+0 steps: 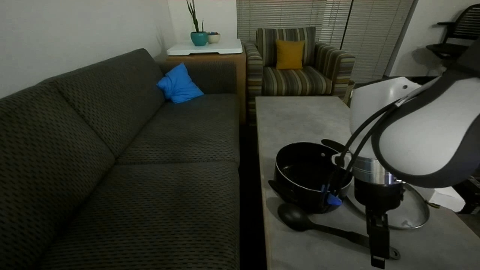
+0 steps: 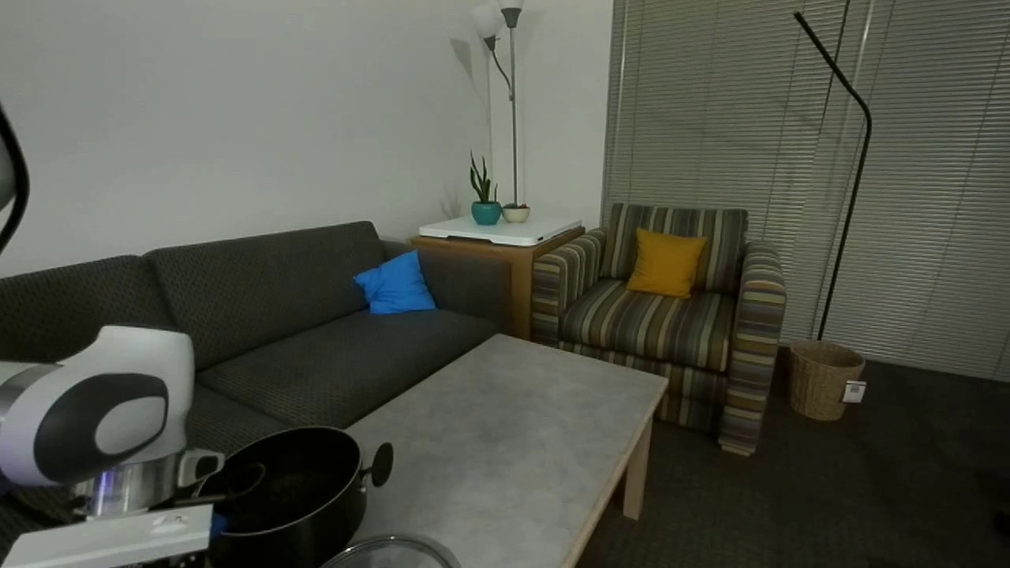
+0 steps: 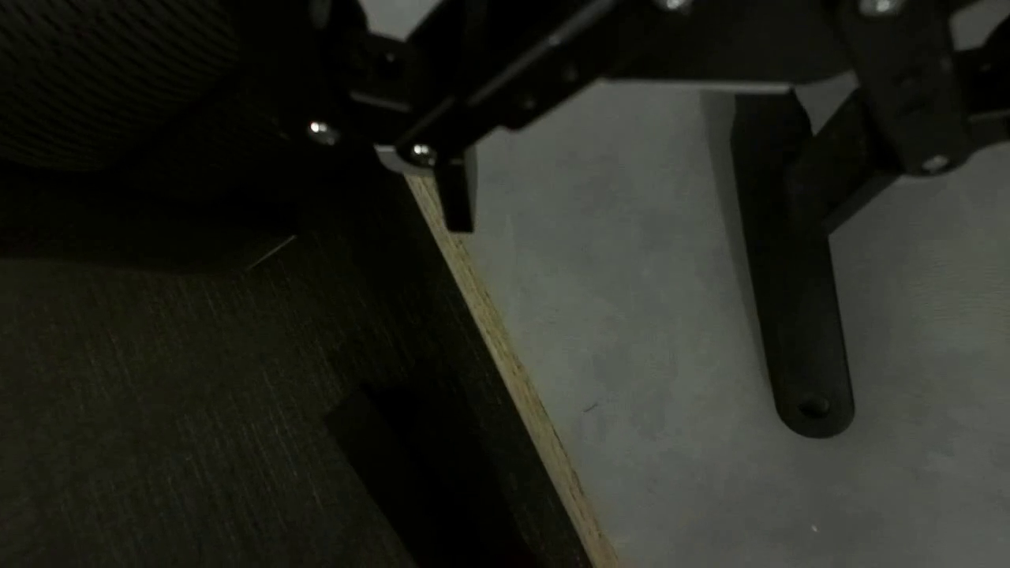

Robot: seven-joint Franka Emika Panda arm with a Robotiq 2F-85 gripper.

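Observation:
A black spoon (image 1: 333,231) lies on the grey table, its bowl toward the pot. In exterior view 1 my gripper (image 1: 379,252) points down over the end of the spoon's handle. From the wrist, the gripper stands open with its fingers wide apart. The handle (image 3: 802,326) runs between them, close to the right finger, whose tip overlaps its edge in the picture; contact cannot be told. Beside the spoon sits a black pot (image 1: 310,200), open on top. The glass lid (image 1: 416,216) lies flat to the pot's right, partly hidden by my arm.
The table's wooden edge (image 3: 511,355) passes near the left finger, with a dark gap beyond it. A grey sofa (image 1: 180,193) runs alongside. The table's far half (image 2: 530,397) is clear. A striped armchair (image 2: 653,331) stands past its far end.

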